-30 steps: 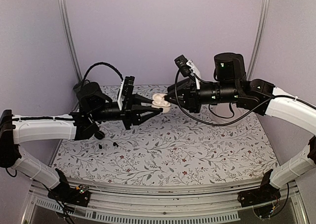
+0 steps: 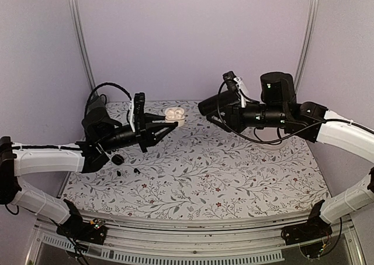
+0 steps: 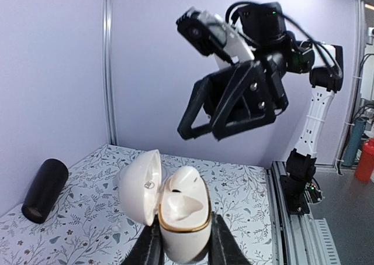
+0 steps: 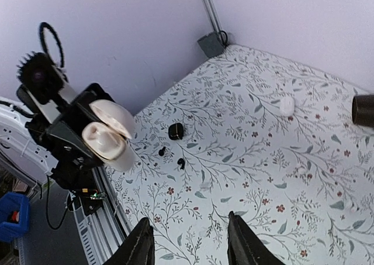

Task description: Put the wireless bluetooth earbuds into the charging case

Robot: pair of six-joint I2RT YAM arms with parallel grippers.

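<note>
The white charging case, with a gold band and its lid raised, is held upright off the table by my left gripper, shut on its base. A rounded white shape shows inside the case; whether it is an earbud or part of the insert, I cannot tell. To the right in the top view, my right gripper is apart from the case. The right wrist view has its fingers spread, nothing between them. Two small black pieces lie on the table beside a black box.
A black cylinder lies on the flowered table toward the back. A small white object rests farther back in the right wrist view. Bare tablecloth fills the table's front middle.
My right gripper, formerly at the case, has moved to the right and stands clear of it. My left gripper has shifted a little left with the case.
</note>
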